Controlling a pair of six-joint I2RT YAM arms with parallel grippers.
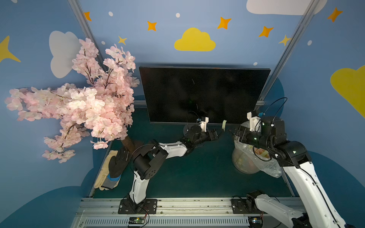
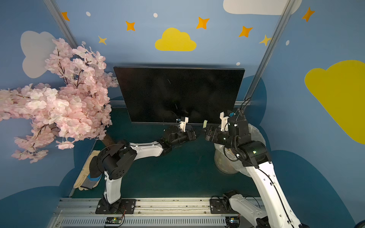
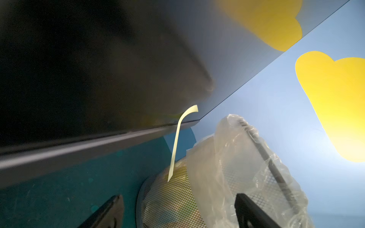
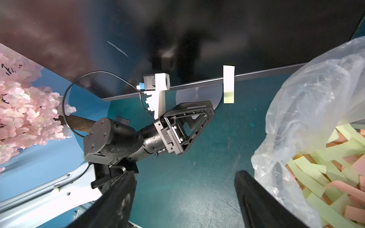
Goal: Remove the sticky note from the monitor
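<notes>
One pale yellow-green sticky note (image 4: 228,81) clings by its top to the lower edge of the black monitor (image 4: 266,38), its free end hanging below the frame. From the side, the note (image 3: 175,144) curves away from the screen. My left gripper stands open, its fingers (image 3: 112,209) apart and clear of the note, which lies ahead of it. My right gripper is partly open with nothing between its fingers. In the top left view the note (image 1: 224,124) hangs between the two grippers, just above their tips.
Under the right gripper stands a mesh bin (image 1: 243,163) with a clear plastic liner (image 4: 300,114), full of paper strips (image 4: 330,178). A pink blossom tree (image 1: 95,102) fills the left side, gloves (image 1: 114,169) lying near its trunk. The middle of the table (image 1: 190,171) is clear.
</notes>
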